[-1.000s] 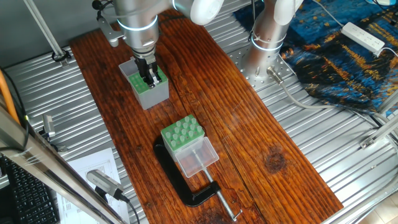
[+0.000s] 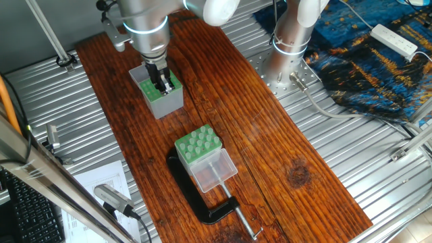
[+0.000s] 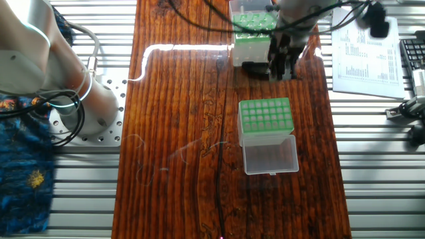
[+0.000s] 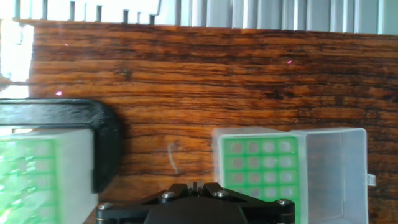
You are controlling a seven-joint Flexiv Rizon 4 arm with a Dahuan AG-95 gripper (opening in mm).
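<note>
A box with a green grid rack (image 2: 149, 88) stands at the far end of the board in exterior view 1, its clear lid folded back. Its holes look empty in exterior view 2, where the rack (image 3: 265, 115) is fully visible. A second box with a green rack (image 2: 198, 141) holds several clear tubes or tips. My gripper (image 2: 165, 88) overlaps the far box in exterior view 1. The wrist view puts my gripper between the two boxes, beside the empty rack (image 4: 261, 163). Its fingertips are together, with nothing visible between them.
A black clamp (image 2: 191, 192) lies against the tube-filled box, its screw bar reaching past the open lid (image 2: 214, 172). Cables cross exterior view 2 in front of that box. The wooden board (image 2: 270, 162) is clear toward the robot base (image 2: 280, 67).
The arm above the gripper has shifted slightly left in exterior view 1, with the gripper moving very little. Both boxes and the clamp stay where they were.
</note>
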